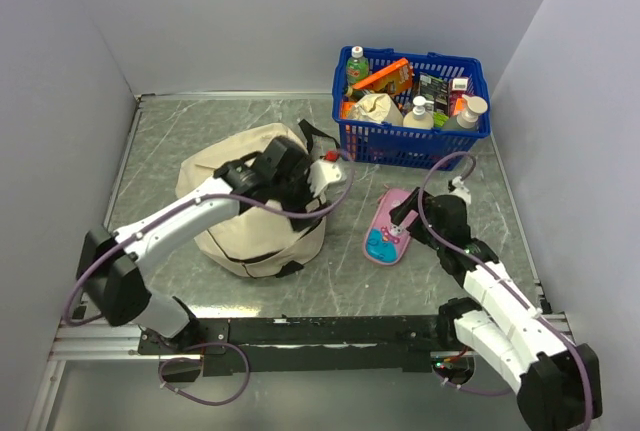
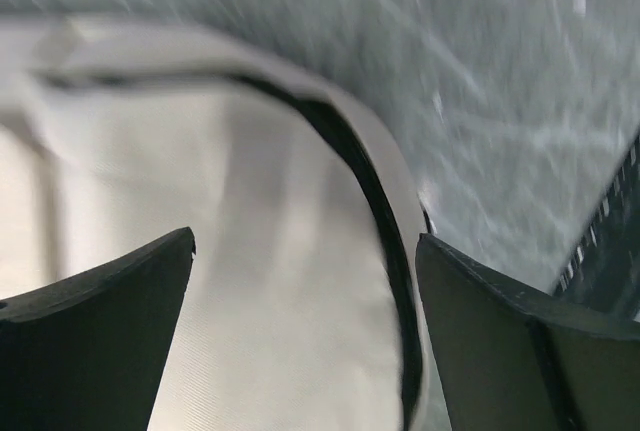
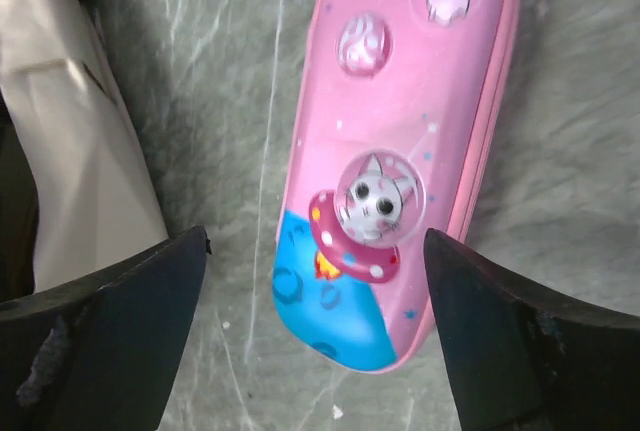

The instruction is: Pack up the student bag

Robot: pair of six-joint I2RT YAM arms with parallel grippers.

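Observation:
The beige bag [image 1: 235, 239] lies on the left half of the table, its dark-edged opening [image 2: 360, 166] running between the fingers in the left wrist view. My left gripper is open over that edge; whether the fingers straddle the cloth I cannot tell. A pink pencil case [image 1: 384, 238] with a blue end and a cat picture rests flat on the table, right of the bag. Above the case, my right gripper stands open, with the case's blue end showing between and beyond its fingers. Nothing is gripped on that side.
At the back right, a blue basket [image 1: 405, 146] holds bottles, boxes and a cloth-like item. A black strap [image 1: 318, 135] sticks out from the bag towards it. Bare table lies in front of the pencil case and at far left.

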